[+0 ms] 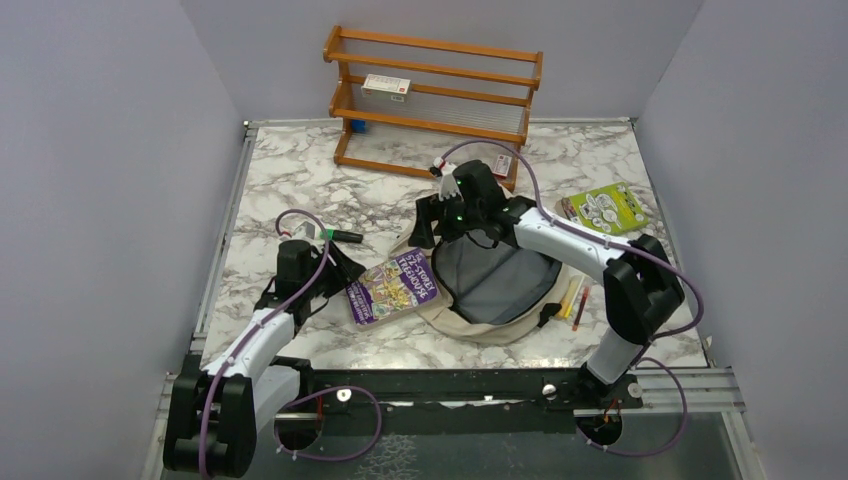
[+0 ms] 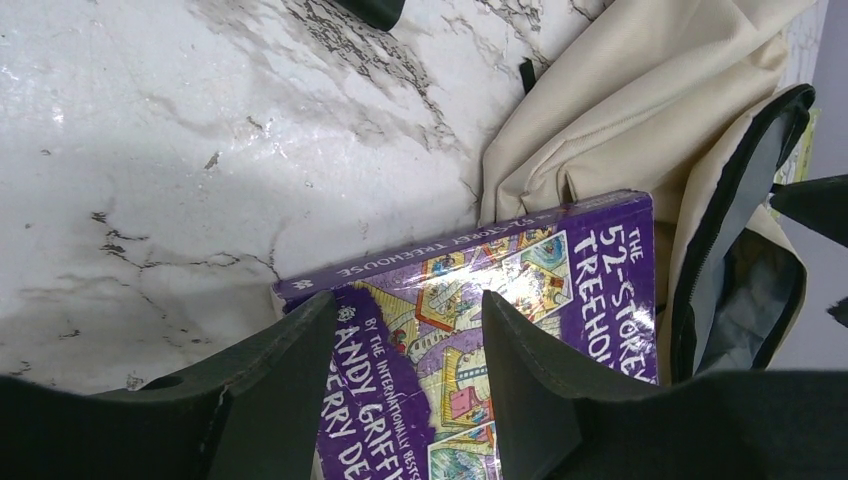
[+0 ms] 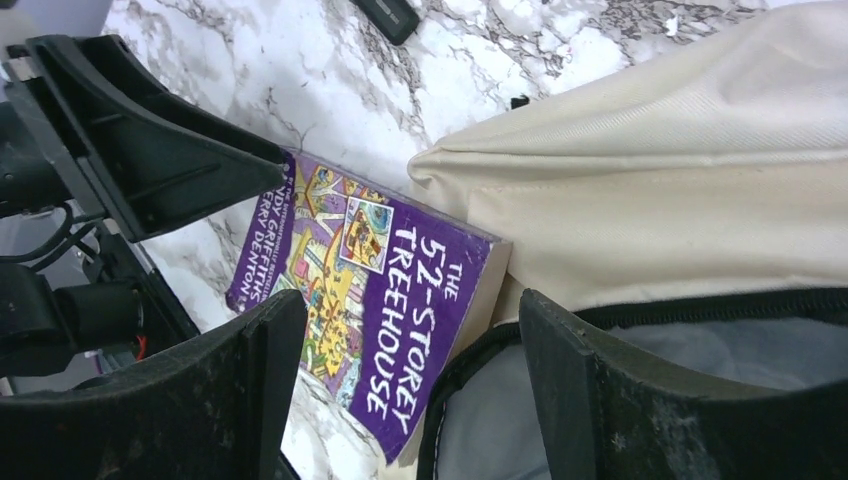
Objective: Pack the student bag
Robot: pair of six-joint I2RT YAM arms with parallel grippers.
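A purple book, The 52-Storey Treehouse [image 1: 393, 288], lies on the table, its right end against the beige bag [image 1: 470, 328]. The bag lies with its zipped mouth open, showing the grey lining [image 1: 497, 282]. At the book's left end is my left gripper, fingers apart; the book's cover [image 2: 460, 350] shows between and beyond them. Whether its fingertips touch the book I cannot tell. My right gripper stands open above the book's right end and the bag's edge, nothing held. In the right wrist view, a left finger [image 3: 215, 175] covers the book's far corner.
A wooden rack [image 1: 430, 124] at the back holds a white box [image 1: 386, 88]. A dark cylinder with a green end [image 1: 346, 236] lies behind my left gripper. On the right are a green package [image 1: 606, 210] and several pens [image 1: 580, 308]. The front left table is clear.
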